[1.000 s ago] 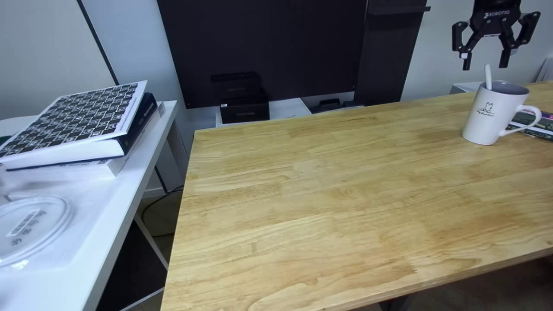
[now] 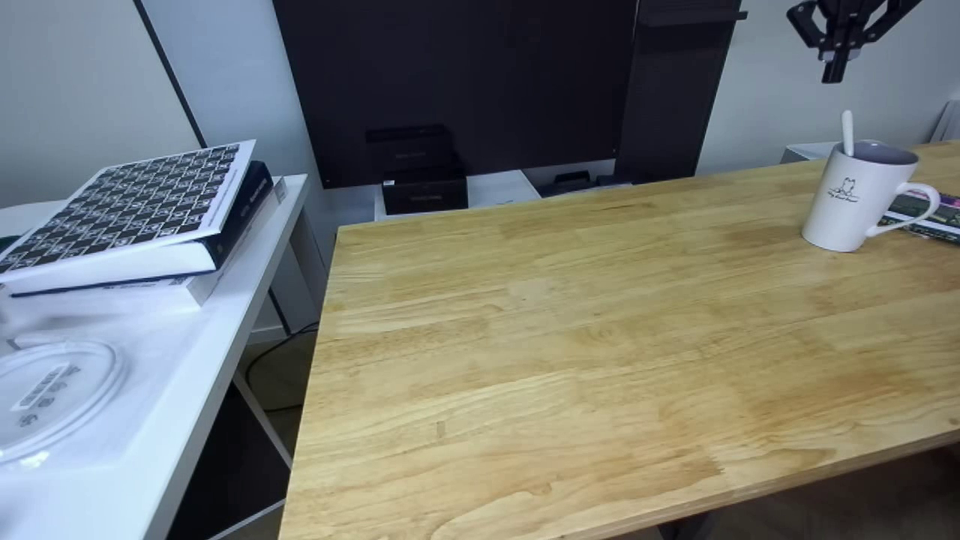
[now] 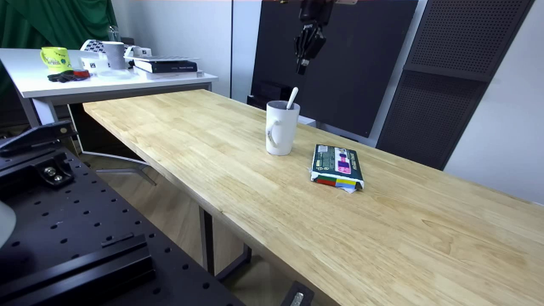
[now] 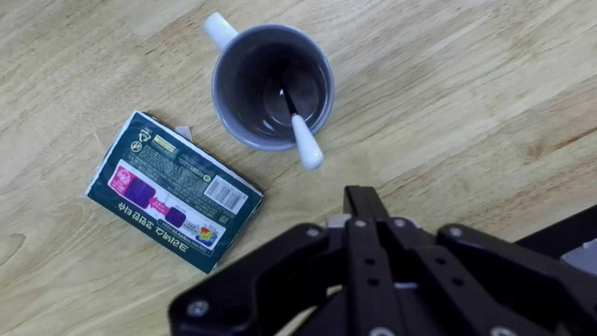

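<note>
Upright on the wooden table stands a white mug (image 3: 280, 133) with a grey inside and a small printed drawing. A spoon (image 4: 305, 140) with a white handle leans inside it, its handle sticking out over the rim. My gripper (image 2: 834, 72) hangs in the air above the mug, clear of both mug and spoon. Its black fingers (image 4: 366, 210) are shut together, and nothing shows between them. In the wrist view the spoon's handle end lies just beyond the fingertips, lower down. The spoon's bowl end is hard to make out in the dark mug.
A dark green tissue pack (image 4: 173, 193) lies flat beside the mug. The wooden table (image 2: 576, 360) is otherwise bare, with wide free room. A white side table (image 2: 202, 360) holds books (image 2: 135, 216); a black panel (image 3: 336, 66) stands behind.
A second ago the gripper was open and lower, near the spoon handle. Now it is shut and higher. Mug and spoon look unmoved.
</note>
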